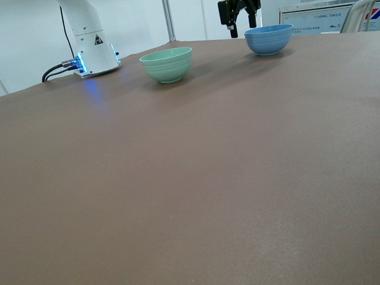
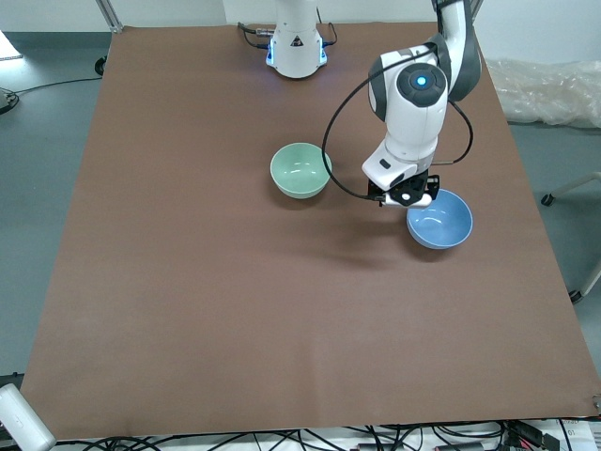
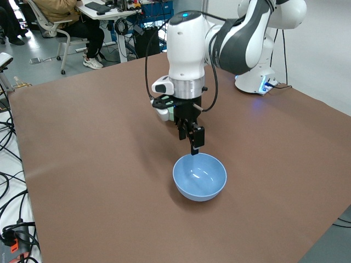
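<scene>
My black gripper (image 1: 243, 22) hangs over the table just beside the blue bowl (image 1: 268, 41), its fingers apart with nothing between them. In the right view the gripper (image 3: 194, 145) is just behind and above the blue bowl (image 3: 199, 181); in the left view it is mostly hidden by the white wrist. The blue bowl (image 2: 439, 227) stands upright and empty. A green bowl (image 2: 300, 170) stands to its left and farther back in the left view; the top view shows it (image 1: 165, 66) upright, and the arm mostly hides it in the right view.
The brown table (image 2: 282, 310) has wide free room in front of and around the bowls. The arm's base (image 2: 296, 42) is at the back edge. Cables run along the near edge in the left view.
</scene>
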